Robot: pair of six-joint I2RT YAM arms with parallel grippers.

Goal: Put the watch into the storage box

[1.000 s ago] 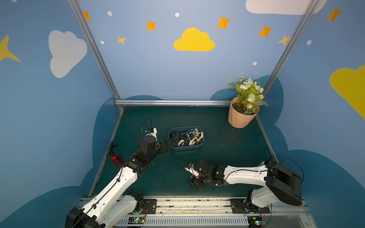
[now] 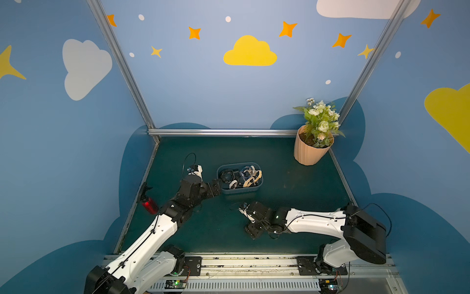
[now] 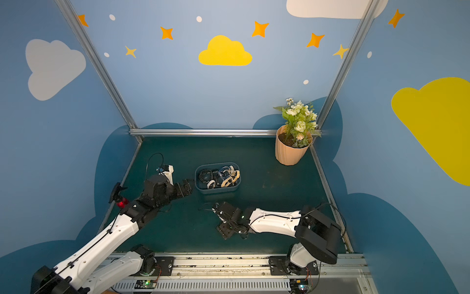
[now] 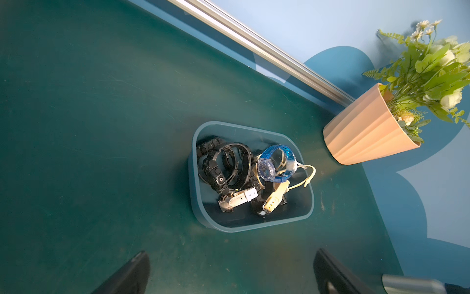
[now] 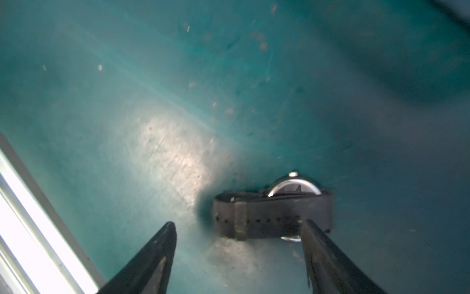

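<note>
In the right wrist view a dark-strapped watch (image 5: 274, 215) with a silver-rimmed face lies on the green table. My right gripper is open above it, with nothing held; the watch shows beyond the fingertips, its right end by the right finger (image 5: 315, 245). The overhead views hide this watch under the right arm. The blue-grey storage box (image 4: 195, 205) stands mid-table, holding several watches, among them a blue one (image 4: 276, 164) and black ones (image 4: 225, 169). My left gripper (image 2: 215, 188) stands open and empty at the box's left side.
A potted plant (image 2: 313, 147) stands at the back right corner. Near the left wall is a red bottle (image 2: 149, 205) with a black top. Table between the box and the plant is clear. A metal rail (image 5: 44, 235) runs along the front edge.
My right gripper is a little farther from the front edge than it was a second ago. The left arm and the box have stayed put.
</note>
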